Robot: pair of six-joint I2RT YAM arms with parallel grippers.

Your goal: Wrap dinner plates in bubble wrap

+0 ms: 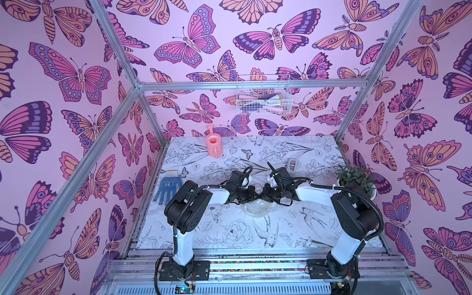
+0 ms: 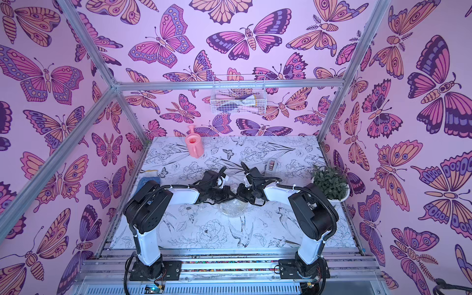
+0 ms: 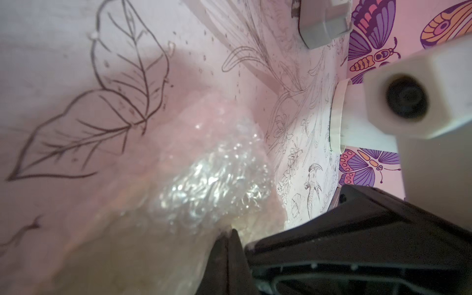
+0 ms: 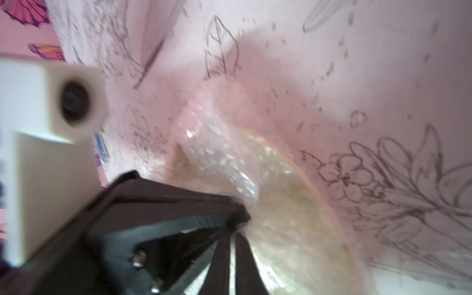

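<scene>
A round, clear bubble-wrapped bundle [image 1: 256, 207] lies flat mid-table, with a pale plate-like disc [image 4: 300, 216] showing through. Shiny wrap [image 3: 211, 186] is bunched over its far side. My left gripper is shut at the bunched wrap; whether thin film lies between its fingers is hidden. Close beside it, my right gripper is slightly open above the bundle, a narrow pale gap showing between its fingers. Both tips nearly meet over the bundle, and in the top views the arms cover its far part.
A pink watering can [image 1: 213, 146] stands at the back left, and a blue glove [image 1: 168, 188] lies at the left edge. A small grey device [image 1: 292, 164] is behind the right arm. A potted plant [image 1: 355, 180] stands at right. The front table is clear.
</scene>
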